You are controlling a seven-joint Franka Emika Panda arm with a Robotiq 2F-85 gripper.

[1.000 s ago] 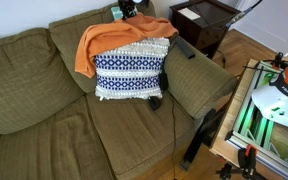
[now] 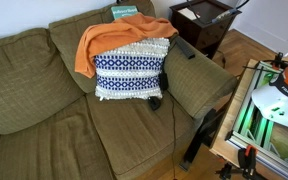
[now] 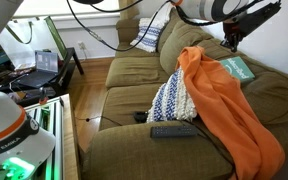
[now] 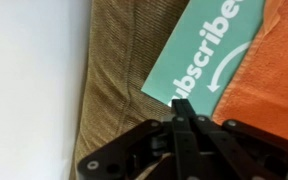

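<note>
A teal sign with white lettering (image 4: 204,50) lies against the top of the brown couch back, beside an orange blanket (image 4: 274,85). In exterior view 2 the sign (image 3: 236,69) stands just behind the blanket (image 3: 224,100). Above the sign hangs my black gripper (image 3: 233,44), apart from it and pointing down. Its dark fingers reach into the lower part of the wrist view, where the gripper looks shut, with nothing visible between them. Exterior view 1 shows the sign (image 2: 124,11) uncovered, and the gripper is out of that frame.
A blue-and-white patterned pillow (image 2: 130,70) leans under the blanket. A dark remote (image 3: 174,130) rests on the couch arm. The couch seat (image 2: 134,125) has wide clear room. A wooden side table (image 2: 199,25) stands beside the couch, past its right arm.
Earlier, the black gripper was low in front of the teal sign at the couch top. It has since risen out of exterior view 1; sign, blanket and pillow look unmoved.
</note>
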